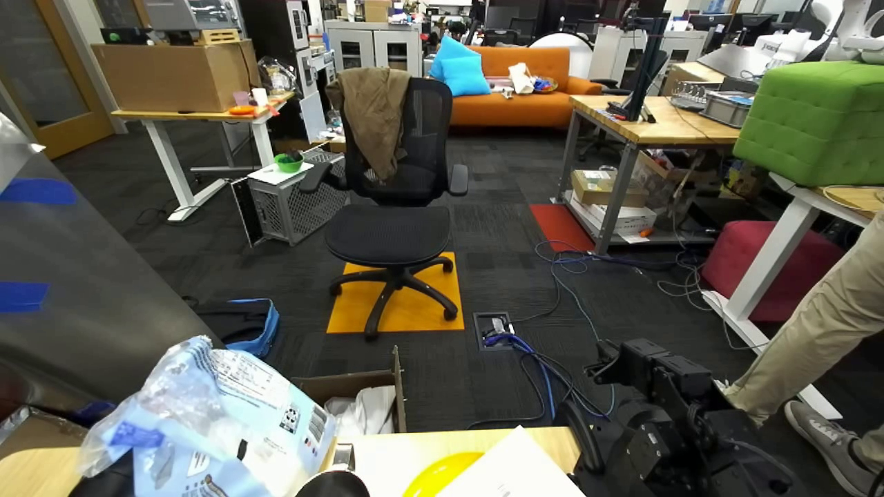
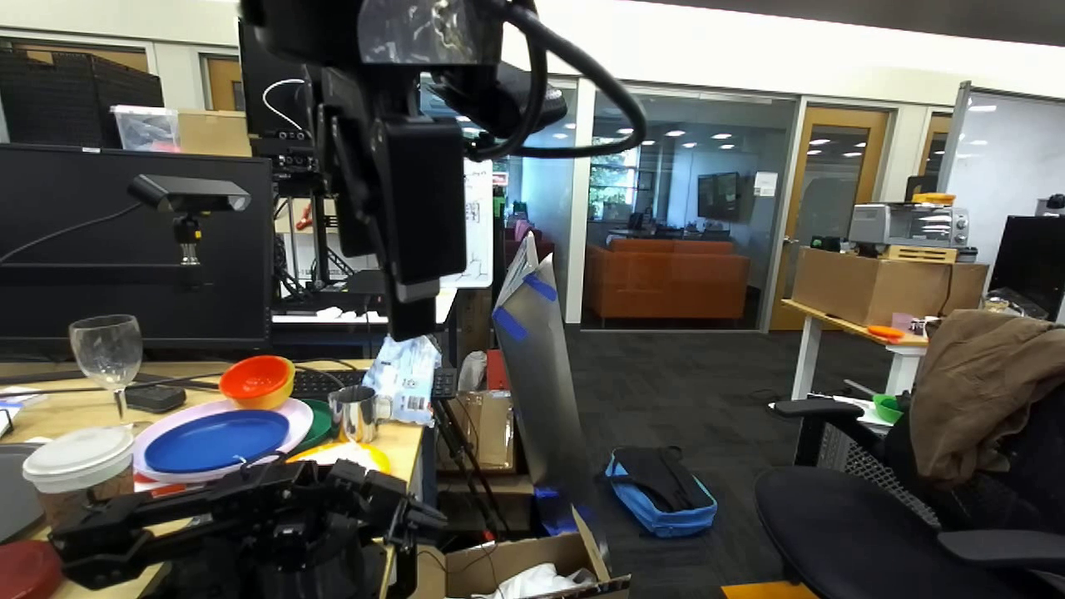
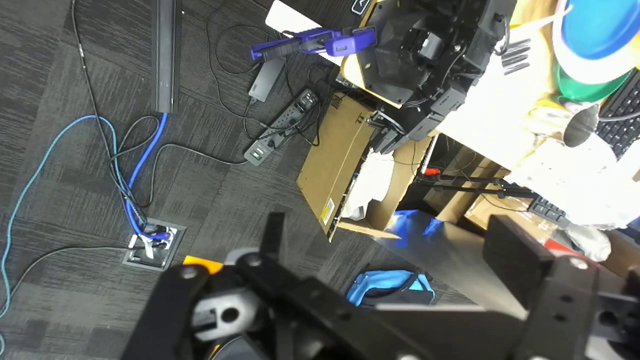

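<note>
High in exterior view 2 my gripper (image 2: 384,284) points downward, well above the table and clear of everything on it. In the wrist view the two dark fingers (image 3: 274,240) stand wide apart, so the gripper is open, with floor, a distant cardboard box, a blue bag and a grey metal sheet visible between them. On the table lie a blue plate (image 2: 215,441) on a pink plate (image 2: 150,461), an orange bowl (image 2: 258,379), a metal cup (image 2: 354,413) and a yellow plate (image 1: 443,473). A wine glass (image 2: 106,351) stands farther left. Exterior view 1 does not show my gripper.
A second, small black arm (image 2: 269,519) sits at the table's edge. A blue-white plastic bag (image 1: 265,406) lies at the table's end. Below are an open cardboard box (image 3: 339,162), a blue bag (image 2: 659,491) and cables on the floor. An office chair (image 1: 389,232) stands beyond.
</note>
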